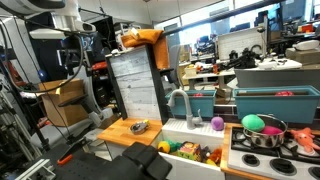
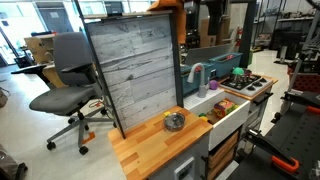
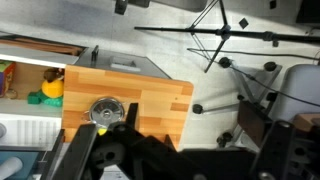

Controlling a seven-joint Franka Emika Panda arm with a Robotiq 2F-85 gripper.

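Observation:
High at the upper left of exterior view 1, my gripper hangs on the arm, well above the counter. Its dark fingers stand wide apart in the wrist view, with nothing held between them. A round metal bowl rests on the wooden counter below, toward the left finger. The same bowl shows in exterior view 2, with a small yellow item beside it. To the right in exterior view 1, a metal pot on the stove holds a green ball and something pink.
An open drawer of colourful toys juts out below the sink faucet. Blue bins line the back. A grey wooden panel rises behind the counter, much of which is bare. An office chair stands beyond it.

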